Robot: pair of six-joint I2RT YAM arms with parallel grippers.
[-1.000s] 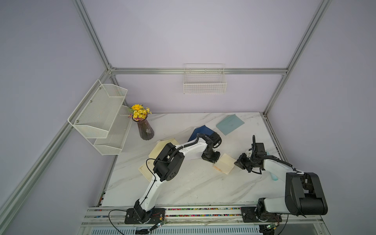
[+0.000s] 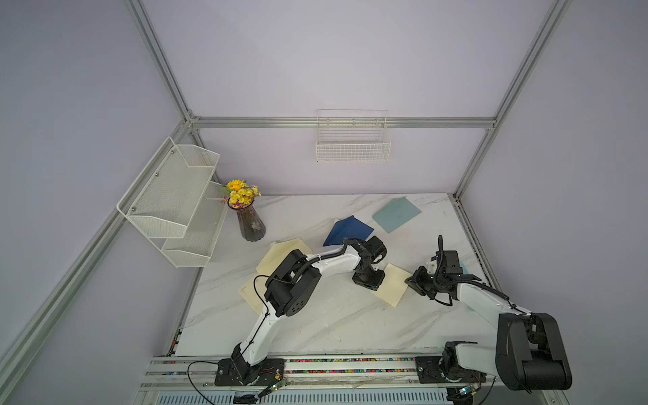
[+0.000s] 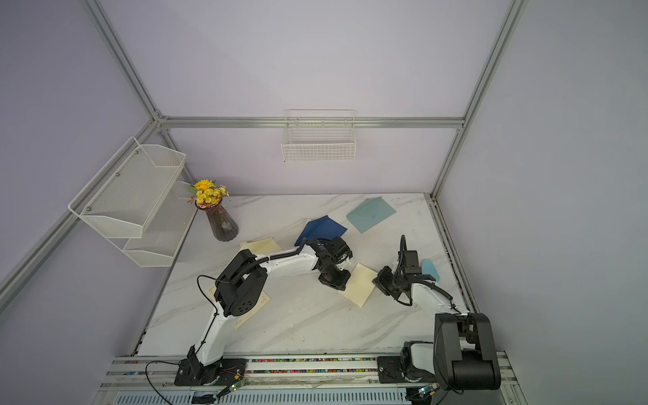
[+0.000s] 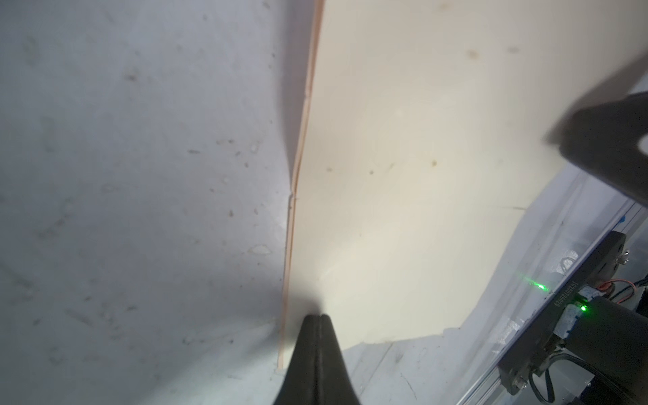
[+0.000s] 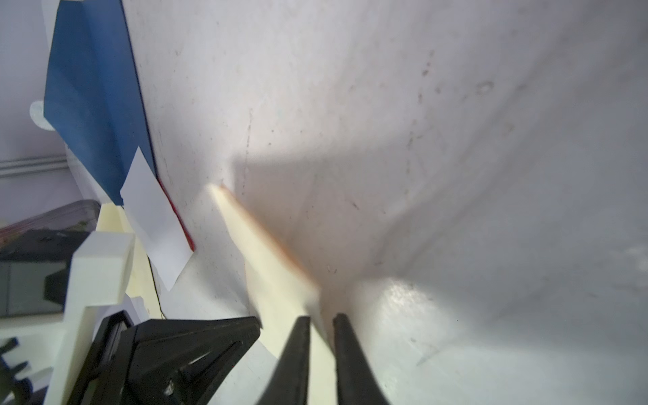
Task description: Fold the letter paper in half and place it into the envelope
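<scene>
The cream letter paper [image 2: 391,285] lies on the table between my two grippers, folded over, with layered edges showing along its side in the left wrist view. My left gripper is shut, its fingertips over the paper near one corner; nothing shows between them. From the opposite side my right gripper reaches in, its fingers slightly apart, with the paper's edge [image 5: 270,270] running toward the gap. Whether its fingers touch the paper cannot be told. Behind the left arm rests a dark blue envelope [image 2: 347,231].
A teal envelope [image 2: 397,214] lies at the back right, another light blue piece [image 3: 430,269] behind the right arm. Cream sheets [image 2: 283,253] sit under the left arm. A flower vase [image 2: 251,222] stands at the back left. The front middle of the table is clear.
The left gripper has shifted slightly right and down, onto the paper. The right forearm has swung a little outward and toward the front, and its gripper has moved slightly right.
</scene>
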